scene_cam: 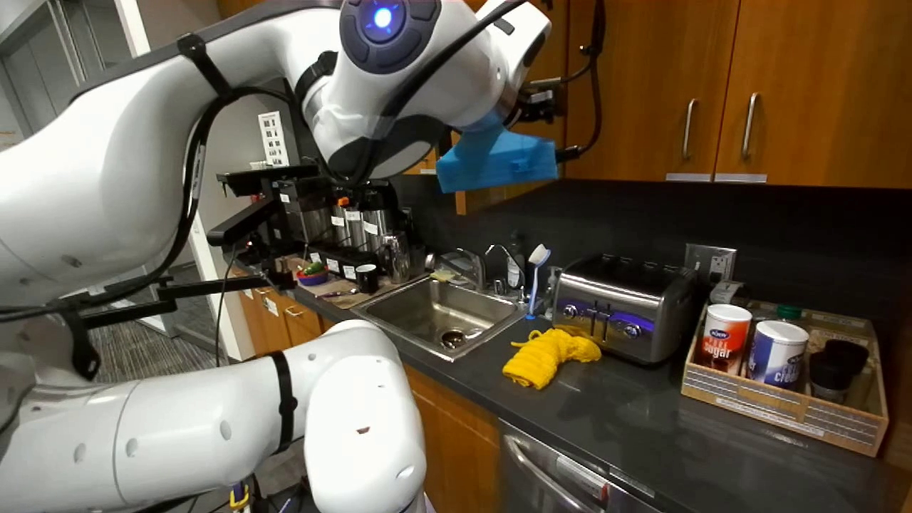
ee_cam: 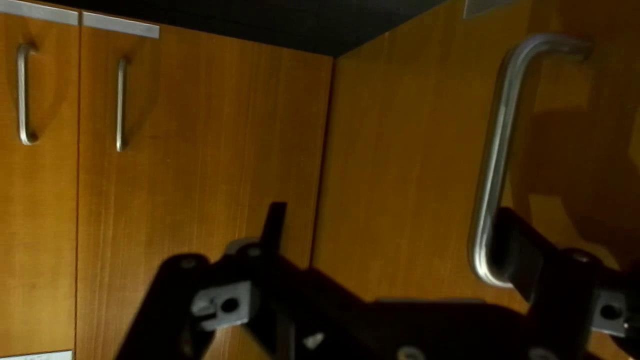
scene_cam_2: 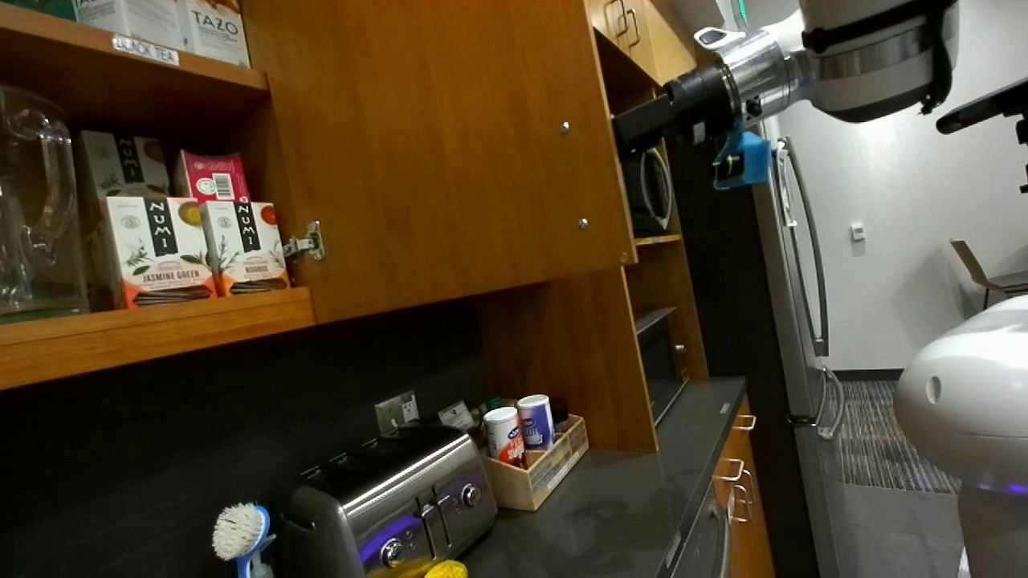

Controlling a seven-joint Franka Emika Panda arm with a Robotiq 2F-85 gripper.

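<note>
A wooden cabinet door (scene_cam_2: 434, 144) stands open, its inner face showing in exterior view 2. On its other face, a long metal handle (ee_cam: 495, 156) runs down the right of the wrist view. My gripper is open, its two dark fingers spread wide. The right finger (ee_cam: 528, 255) overlaps the handle's lower end, very close to the bar; whether they touch I cannot tell. The left finger (ee_cam: 274, 231) stands well apart from it. In exterior view 2 the gripper (scene_cam_2: 641, 125) is beside the door's free edge, partly hidden behind it. Exterior view 1 does not show the fingers.
Closed cabinet doors (scene_cam: 727, 85) with handles lie farther right. Tea boxes (scene_cam_2: 159, 250) and a glass pitcher (scene_cam_2: 38, 202) stand on the open shelf. Below are a toaster (scene_cam: 624, 308), a yellow cloth (scene_cam: 551, 355), a sink (scene_cam: 440, 312) and a box of canisters (scene_cam: 786, 406).
</note>
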